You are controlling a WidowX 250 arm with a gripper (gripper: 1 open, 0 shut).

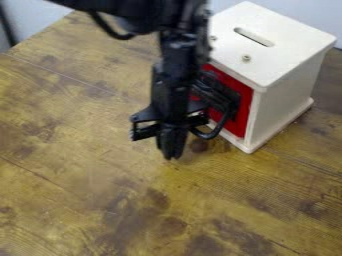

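Observation:
A white wooden box [278,80] with a slot in its top stands at the upper right. Its red front panel [238,124] is partly behind the arm. My black gripper [173,144] points down just left of the panel, low over the table, its fingertips close together with nothing visible between them.
The wooden table [80,180] is clear to the left and in front of the box. A pale wall or edge shows at the top left corner.

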